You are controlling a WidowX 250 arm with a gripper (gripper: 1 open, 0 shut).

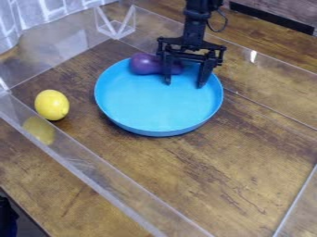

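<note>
The black gripper (186, 57) is at the back of the blue round bowl (158, 102), its fingers down over the rim. A purple object (147, 63) lies at the back left of the bowl, beside the gripper and partly behind it. I cannot tell whether the fingers hold it or how wide they stand.
A yellow egg-shaped object (52, 105) lies on the wooden table (198, 185) left of the bowl. Clear walls run along the left and right sides. The front of the table is bare.
</note>
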